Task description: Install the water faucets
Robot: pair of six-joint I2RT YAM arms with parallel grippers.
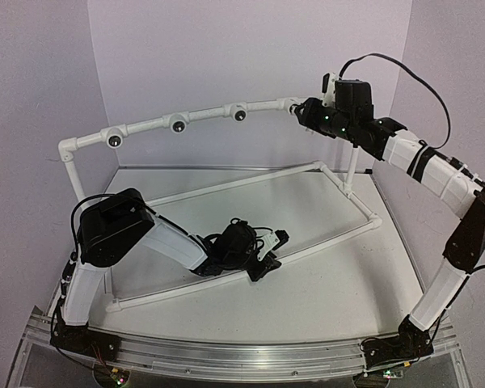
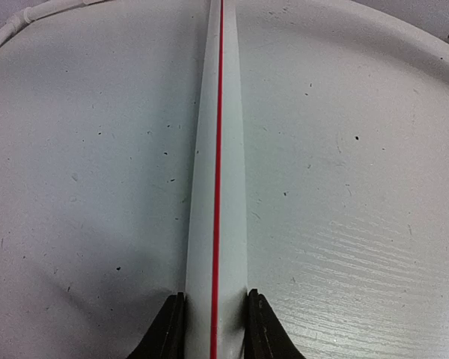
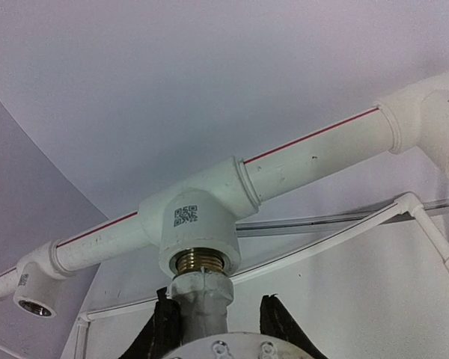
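Note:
A white pipe rail with several tee fittings point(image 1: 178, 123) crosses the top view. My left gripper point(image 1: 268, 263) is low at the frame's front pipe point(image 2: 217, 187), shut on that red-striped pipe in the left wrist view. My right gripper point(image 1: 303, 111) is at the rail's second tee from the right. In the right wrist view, a faucet point(image 3: 202, 299) meets that tee point(image 3: 198, 217) at its brass thread, part of which shows. The right gripper stands open around the faucet, left finger against or very near it, a gap at the right one.
The lower pipe frame point(image 1: 226, 185) lies on the white board point(image 1: 356, 299), joined to the rail by side posts. Walls point(image 1: 226, 48) enclose the back and sides. The board's front right is clear.

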